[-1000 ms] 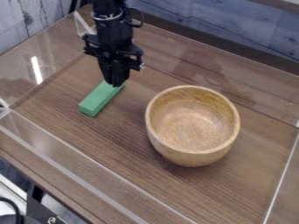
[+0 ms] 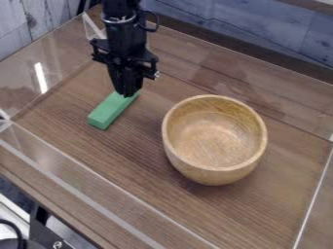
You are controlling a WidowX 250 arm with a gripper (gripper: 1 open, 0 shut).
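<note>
A dark robot arm reaches down from the top of the camera view, its gripper (image 2: pixel 127 80) hanging just above the far end of a green rectangular block (image 2: pixel 112 111) lying on the wooden table. The fingertips are small and dark, and I cannot tell how far apart they stand. To the right of the block sits a round, empty tan bowl (image 2: pixel 213 138).
The wooden table (image 2: pixel 156 204) is otherwise mostly clear, with free room in front and at the back right. Dark cables and some clutter lie beyond its edge at the lower left.
The gripper has shifted very slightly; the block and bowl stay where they were.
</note>
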